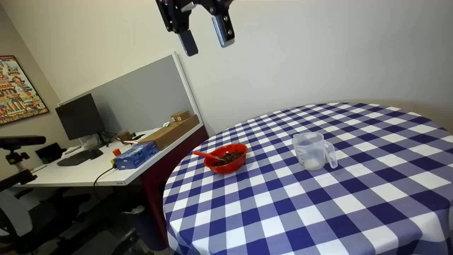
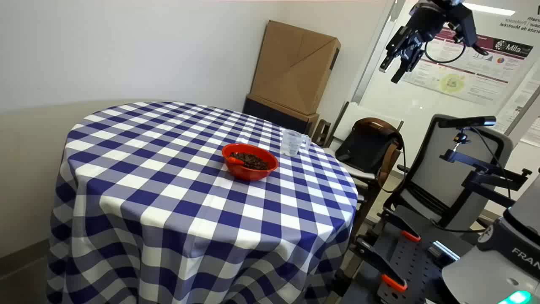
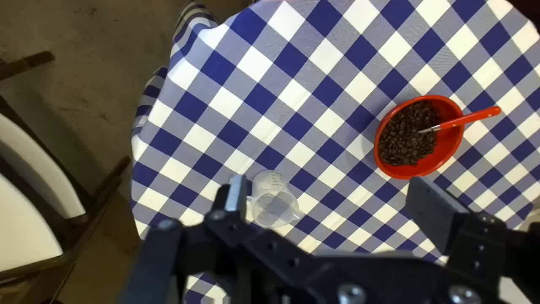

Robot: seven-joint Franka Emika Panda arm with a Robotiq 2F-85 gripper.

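Note:
A red oval bowl [image 1: 226, 169] of dark coffee beans [image 3: 407, 134] stands on the checked tablecloth, with a red-handled spoon or scoop [image 3: 468, 119] leaning over its rim. Apart from it stands a clear plastic measuring cup [image 1: 309, 152], upright, its handle to the right in exterior view 1; little or nothing shows inside. High over the table hangs my gripper [image 1: 208, 41]. Its two fingers are spread wide, with only air between them, and it touches neither bowl nor cup. In the wrist view the cup [image 3: 273, 200] appears beside the left finger [image 3: 234, 195].
The blue-and-white tablecloth [image 2: 177, 172] is otherwise bare, with wide free room around bowl and cup. Behind the table, large cardboard boxes [image 2: 296, 66] are stacked by the wall. A desk [image 1: 80, 173] holding a monitor and boxes is off to the left in exterior view 1.

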